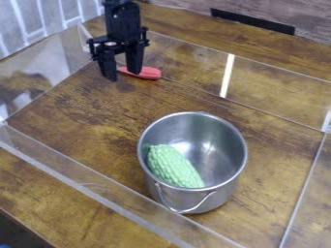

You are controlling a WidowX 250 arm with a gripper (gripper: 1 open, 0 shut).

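Note:
My black gripper (122, 64) is low over the back left of the wooden tray, its fingers apart around the near end of a red-handled utensil (145, 73); whether it touches it is unclear. A metal bucket (223, 150) stands at the front right, holding a green corn cob (175, 167).
Clear plastic walls border the wooden work area (77, 126). The middle and left of the floor are otherwise clear. A white strip (227, 76) stands at the back right.

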